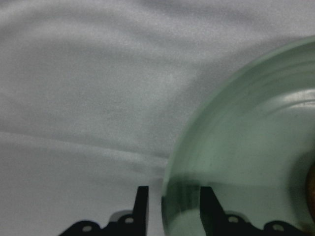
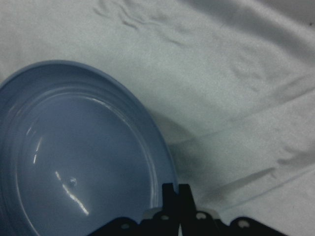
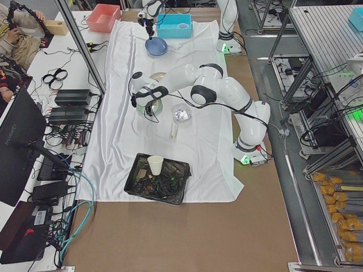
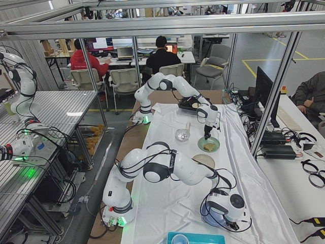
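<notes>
My left gripper hangs open over the rim of a green plate [image 1: 236,132], a fingertip on either side of the rim as seen from above, nothing visibly gripped. A brownish item [image 1: 310,189] on that plate shows at the edge of the left wrist view; in the camera right view it looks yellowish [image 4: 209,147]. My right gripper is shut at the right rim of a blue plate [image 2: 78,147]; whether the rim is between its fingers is unclear.
A beige plate [image 4: 204,160] lies between the two plates. A clear wrapped item [image 3: 181,113], a black tray with cables and a white cup [image 3: 155,164], and a blue bin [image 3: 173,28] share the white cloth [image 3: 210,175].
</notes>
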